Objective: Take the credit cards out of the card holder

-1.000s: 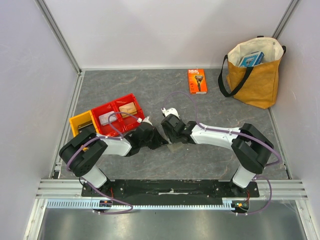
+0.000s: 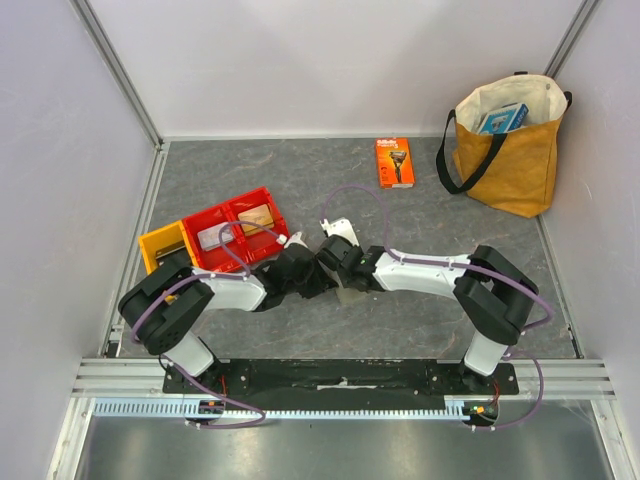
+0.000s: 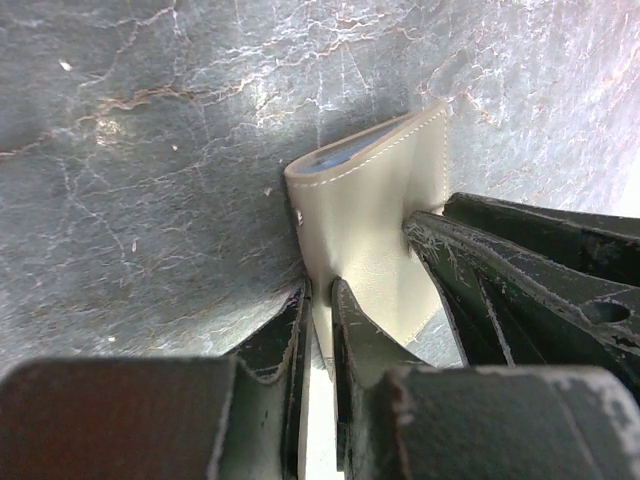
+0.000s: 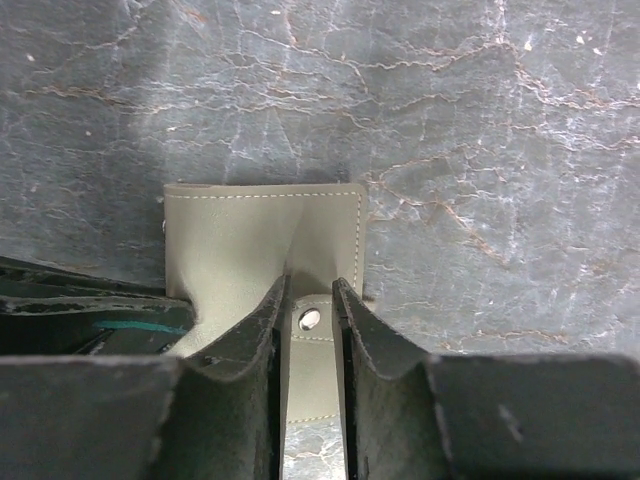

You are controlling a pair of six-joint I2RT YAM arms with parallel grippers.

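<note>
The beige stitched card holder (image 3: 365, 225) lies on the grey marble surface, its top edge gaping slightly with blue inside in the left wrist view. My left gripper is at the holder's side edge, its fingertips close together over it. My right gripper is over the holder (image 4: 230, 240) near its snap button, fingers a little apart. In the left wrist view, a black finger of the other gripper presses near the holder's right side. From above, both grippers (image 2: 318, 280) (image 2: 345, 265) meet over the holder, largely hiding it.
A red tray (image 2: 215, 215) with items and a yellow bin (image 2: 155, 240) stand at the left. An orange box (image 2: 394, 163) lies at the back, and a mustard bag (image 2: 530, 170) is at the back right. The back left is clear.
My right gripper has shifted slightly left and toward the front over the holder since about a second ago. The left gripper has barely moved.
</note>
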